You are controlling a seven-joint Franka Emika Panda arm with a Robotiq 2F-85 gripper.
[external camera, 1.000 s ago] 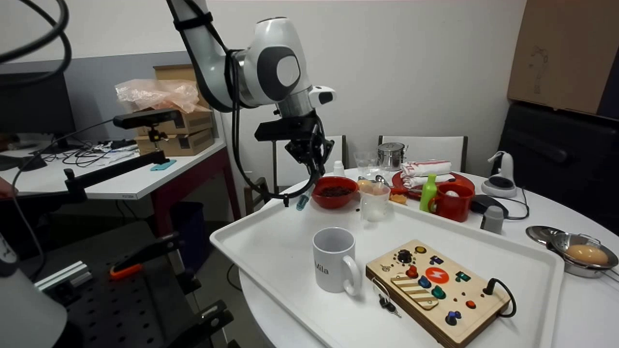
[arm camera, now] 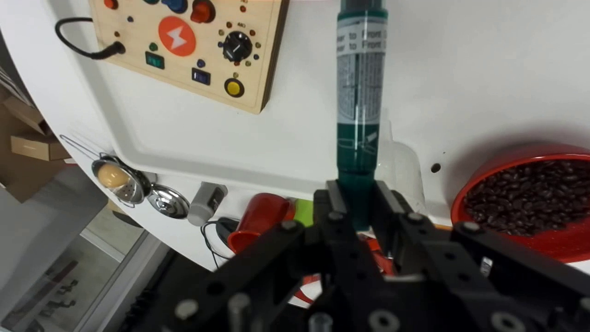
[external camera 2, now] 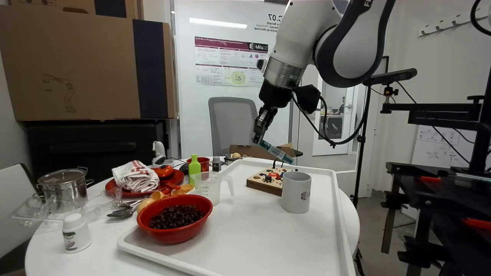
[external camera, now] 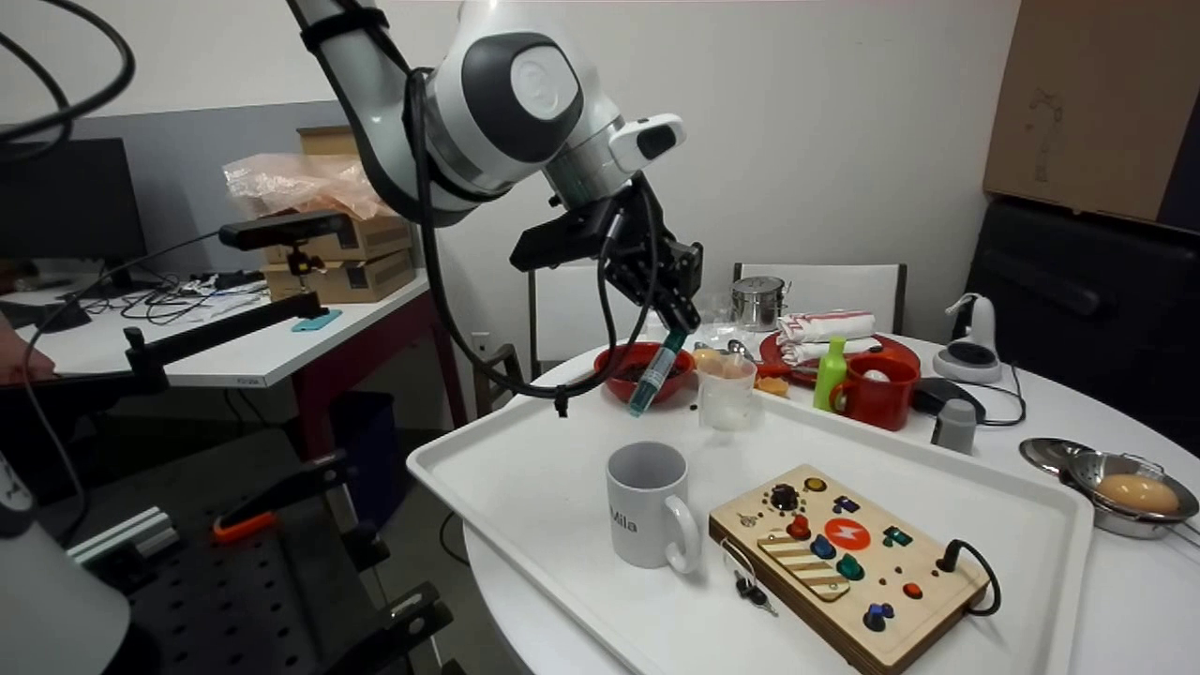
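Observation:
A green marker-like tube [arm camera: 360, 83] with a pale printed label is pinched at one end by my gripper, which is shut on it. In exterior view 1 the tube [external camera: 657, 373] slants down from the fingers, above the tray and in front of the red bowl. Exterior view 2 shows my gripper [external camera 2: 258, 138] high over the tray, with the tube [external camera 2: 276, 151] pointing toward the white mug [external camera 2: 295, 192]. That mug [external camera: 649, 502] stands upright on the tray, its handle beside the wooden switch board [external camera: 849, 562].
The white tray [external camera: 540, 562] has free room left of the mug. A red bowl of dark beans [external camera 2: 175, 217] and a clear measuring cup [external camera 2: 208, 186] sit at one end. A green bottle [external camera: 832, 371] and red mug [external camera: 877, 388] stand beyond the tray's edge.
The arm has swung right in exterior view 1 and its wrist has tilted. The tube has moved from left of the red bowl to in front of it, still in the gripper.

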